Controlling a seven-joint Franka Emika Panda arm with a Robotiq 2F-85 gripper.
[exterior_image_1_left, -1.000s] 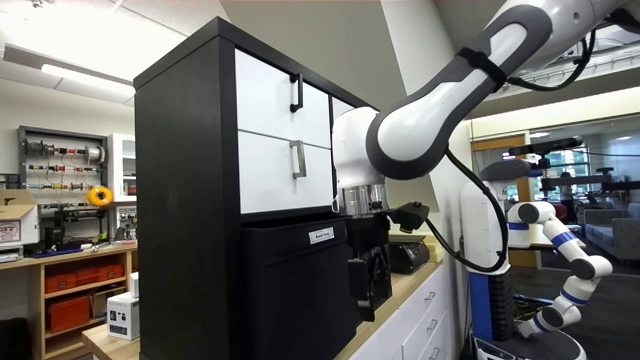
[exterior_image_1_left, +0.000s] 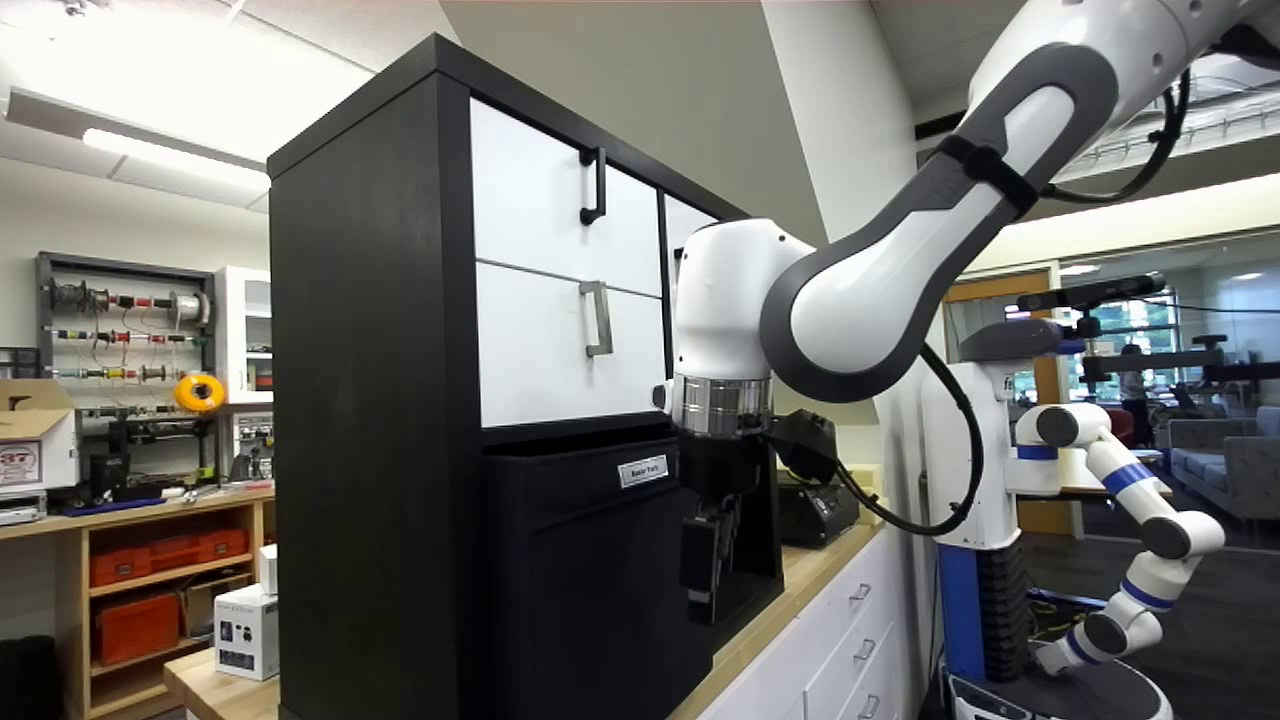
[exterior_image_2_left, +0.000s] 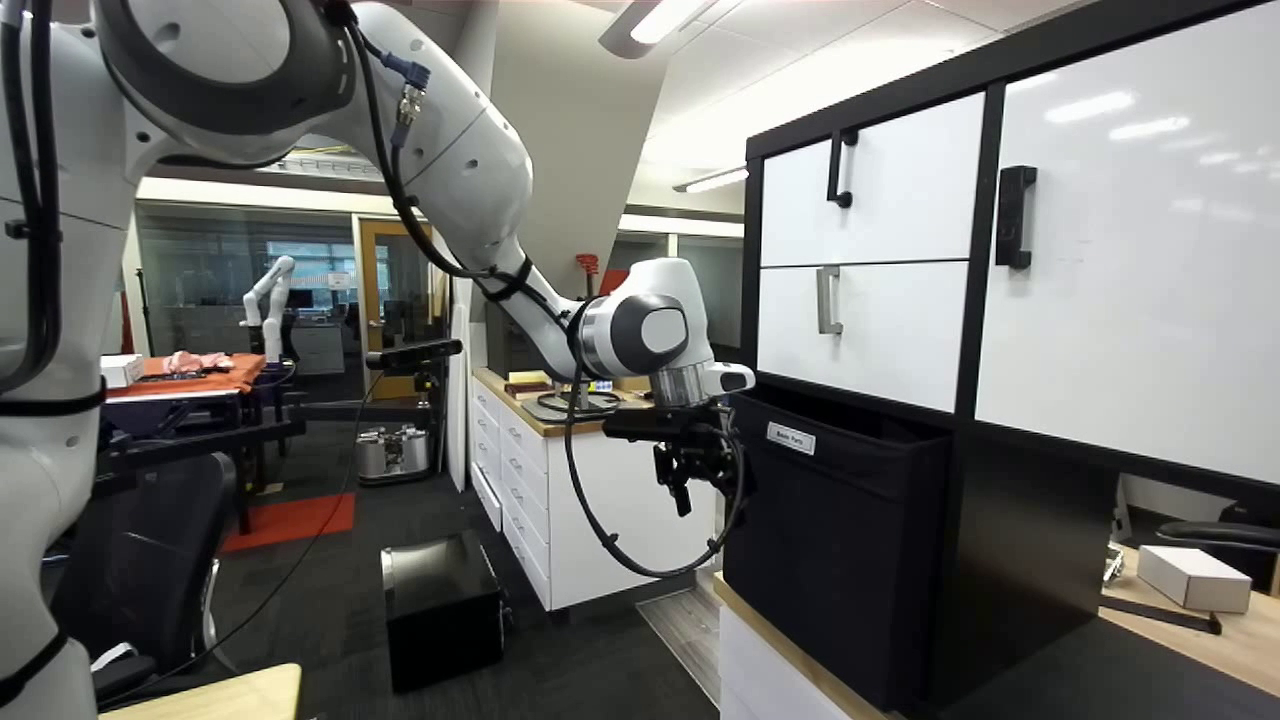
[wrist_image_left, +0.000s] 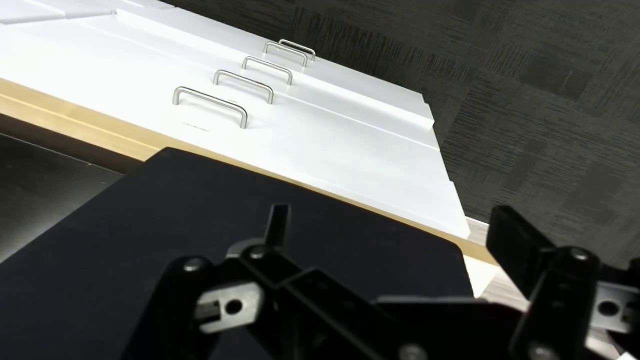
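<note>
My gripper is open, its two fingers standing wide apart with nothing seen between them. In the first exterior view the gripper (exterior_image_1_left: 708, 564) hangs fingers-down by the front of a black fabric bin (exterior_image_1_left: 588, 588) with a small label. The second exterior view shows the gripper (exterior_image_2_left: 702, 486) close to that bin (exterior_image_2_left: 828, 552); whether they touch, I cannot tell. A dark panel with rounded corners, seemingly the bin (wrist_image_left: 198, 210), fills the space behind the fingers in the wrist view.
Above the bin, a white drawer with a grey handle (exterior_image_2_left: 829, 300) and another with a black handle (exterior_image_2_left: 841, 168) are closed. A tall white door with a black handle (exterior_image_2_left: 1016, 217) adjoins them. Below runs a wooden counter edge (wrist_image_left: 66, 117) over white drawers. Open floor lies in front.
In the first exterior view, my gripper has shifted left, and has turned. The forearm link has moved right and down. The bin and drawers look unchanged.
</note>
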